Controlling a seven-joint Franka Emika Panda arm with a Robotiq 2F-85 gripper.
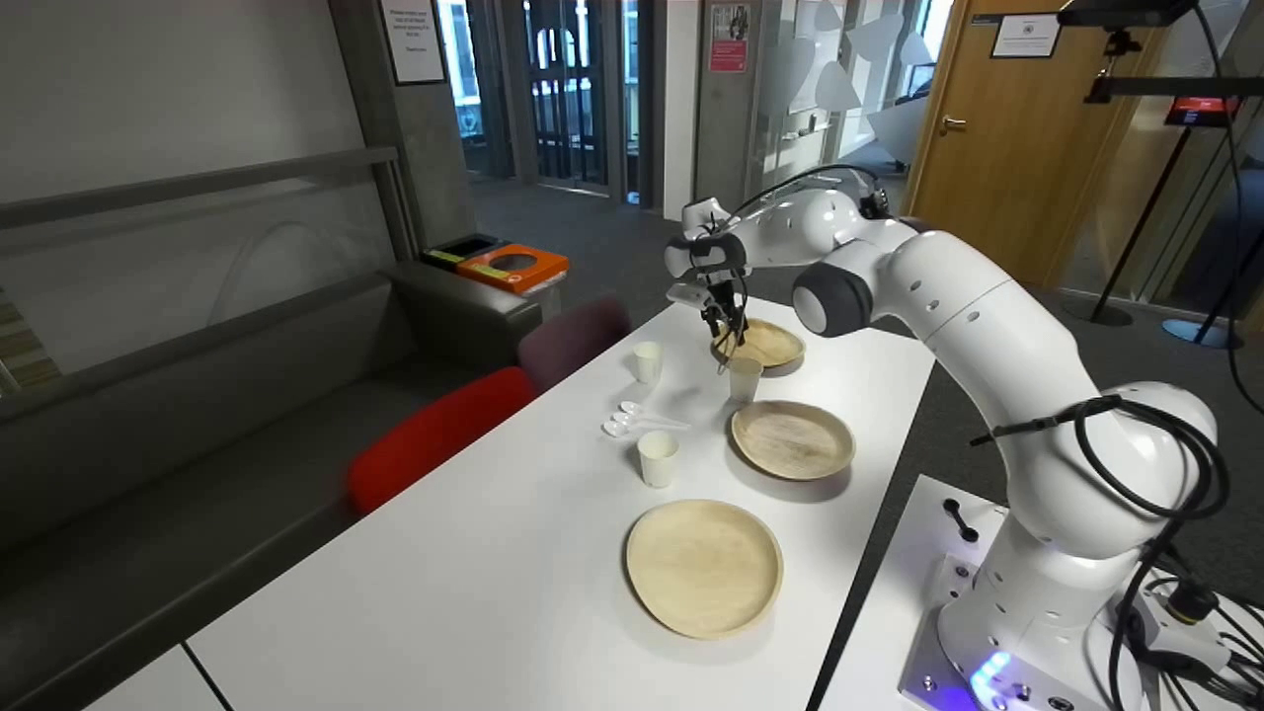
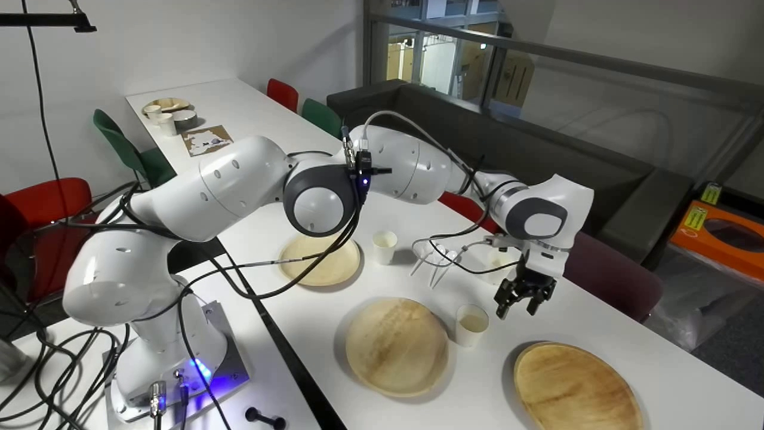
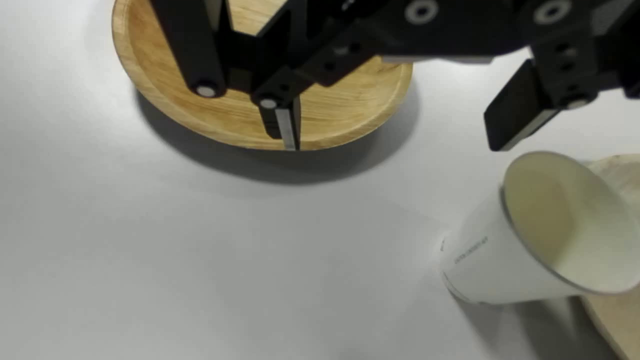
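Note:
My gripper is open, its fingers wide apart with nothing between them. In exterior view 2 it hangs above the table, between a pale paper cup (image 2: 472,326) and the far wooden plate (image 2: 578,390). That same cup (image 3: 480,258) stands upright at the right of the wrist view, beyond one fingertip. The other finger lies in front of the rim of the far plate (image 3: 354,114). Two more wooden plates, a middle one (image 1: 791,439) and a near one (image 1: 704,569), lie closer to the arm's base. White plastic spoons (image 1: 628,421) lie near the table's middle.
Two other cups stand upright, one by the near plate (image 1: 658,460) and one toward the sofa side (image 1: 647,362). The white table (image 1: 450,569) has a broad clear area at its near left. Loose cables (image 2: 458,233) hang along the arm above the spoons.

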